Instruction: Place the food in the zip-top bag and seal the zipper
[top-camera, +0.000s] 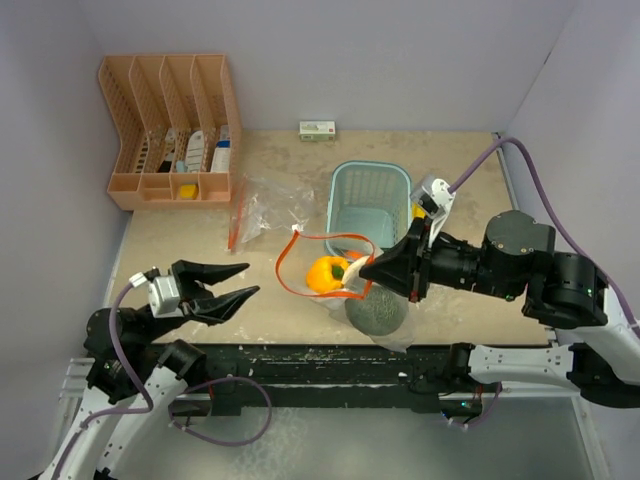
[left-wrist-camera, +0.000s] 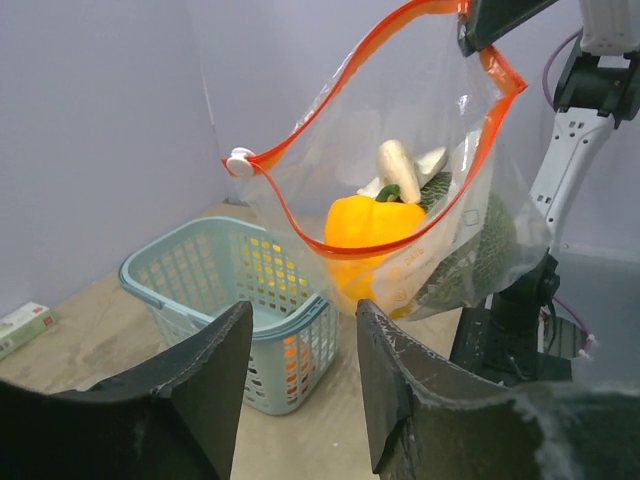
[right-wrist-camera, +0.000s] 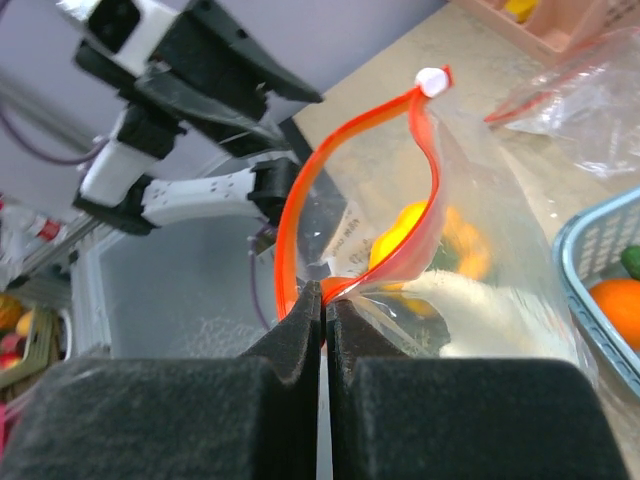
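A clear zip top bag (top-camera: 300, 262) with an orange rim hangs with its mouth wide, its white slider (left-wrist-camera: 238, 162) at the far corner from my right gripper. Inside it are a yellow pepper (top-camera: 326, 273), a pale long piece of food (left-wrist-camera: 398, 170) and a round, net-patterned green item (top-camera: 378, 312). My right gripper is shut on the orange rim, holding the bag up. To the left of the bag, my left gripper (top-camera: 254, 278) has its fingers apart; the left wrist view shows nothing between the fingertips.
Behind the bag stands a light-blue basket (top-camera: 336, 200) with orange and green food inside. A flat second bag (top-camera: 270, 205) lies at the back left, near a peach divided rack (top-camera: 122, 190). A small box (top-camera: 317, 130) sits by the back wall. The front left table is clear.
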